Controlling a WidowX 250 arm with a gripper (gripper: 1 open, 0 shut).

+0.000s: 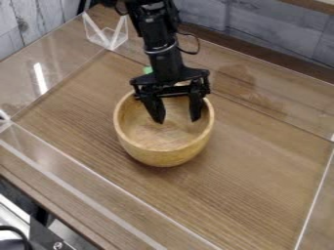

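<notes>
A black robot arm reaches down from the top of the camera view to a tan wooden bowl (163, 146) in the middle of the table. My gripper (177, 109) stands open over the bowl, its two black fingers spread and hanging at or inside the far part of the rim. No object shows between them. A small green thing (150, 72) is partly hidden behind the arm.
The wooden table (248, 186) is clear to the right and in front. Clear plastic pieces lie at the left edge and at the top. Dark cables are at the bottom left corner.
</notes>
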